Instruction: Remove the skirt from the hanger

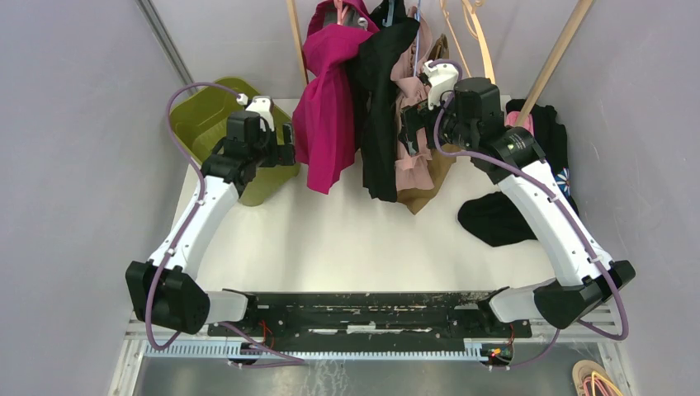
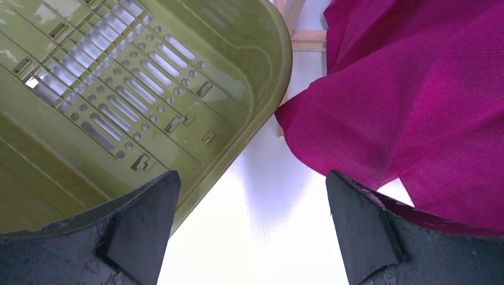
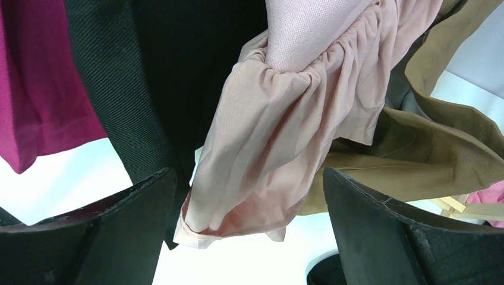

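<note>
Several garments hang from a rack. In the top view a magenta garment (image 1: 326,111) is at the left, then a black one (image 1: 380,124), a pink ruffled one (image 1: 415,169) and an olive-brown one (image 1: 440,177); I cannot tell which is the skirt. My left gripper (image 1: 287,144) is open beside the magenta cloth, nothing between its fingers; that cloth (image 2: 404,107) fills the right of the left wrist view. Open too, my right gripper (image 1: 409,132) faces the pink garment. In the right wrist view the pink cloth (image 3: 255,148) hangs beyond the spread fingers (image 3: 380,231); contact cannot be told.
An olive-green basket (image 1: 268,186), empty where visible, stands behind the left arm. Wooden rack posts (image 1: 555,59) rise at the back. Dark clothing (image 1: 495,219) lies on the right of the white table (image 1: 371,247), whose front middle is clear.
</note>
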